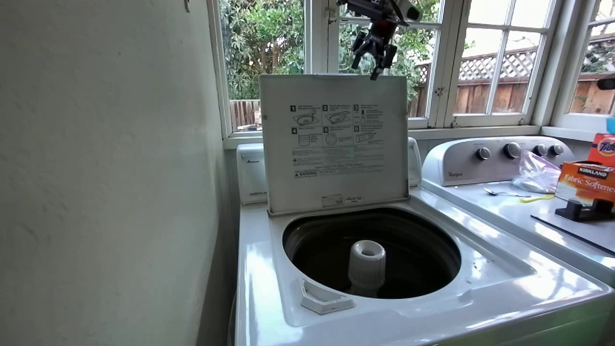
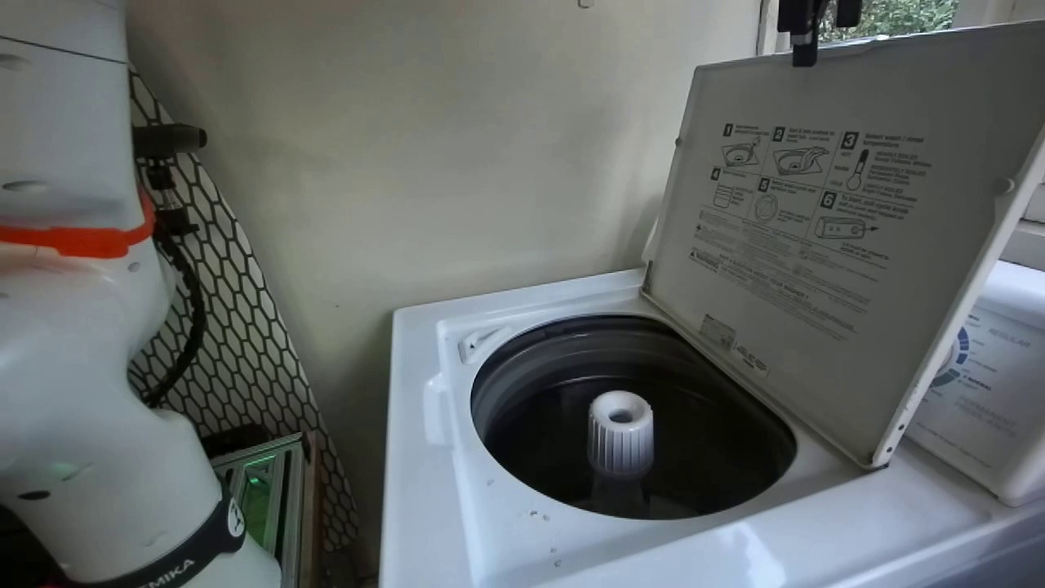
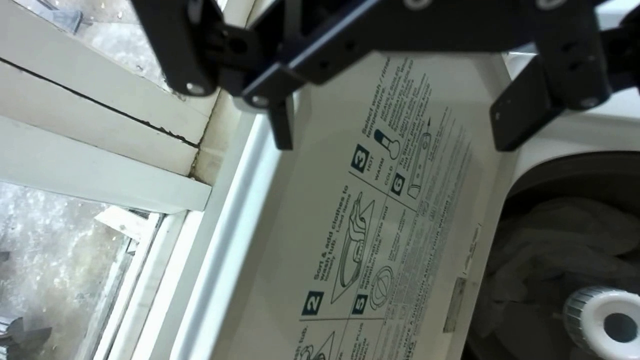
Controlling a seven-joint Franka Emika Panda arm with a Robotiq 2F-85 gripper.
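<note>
The washing machine lid (image 1: pixel 334 144) stands raised, its printed inner face toward the tub. Below it is the open tub (image 2: pixel 549 412) with a white agitator (image 2: pixel 621 431) in the middle. My gripper (image 1: pixel 366 70) is above the lid's top edge, in front of the window. In the wrist view the gripper is open, its two fingers wide apart with nothing held between them. The lid (image 3: pixel 324 198) lies beyond the fingers; whether either finger touches it I cannot tell. Exterior view 2 cuts off most of the gripper at its top edge.
A wall (image 1: pixel 115 173) runs along the machine's left side. On the right, a second appliance (image 1: pixel 461 196) carries a plastic bag (image 1: pixel 536 173), a spoon and a fabric softener box (image 1: pixel 585 181). Pale, cloth-like material (image 3: pixel 564 234) shows inside the tub. Window frames stand close behind the lid.
</note>
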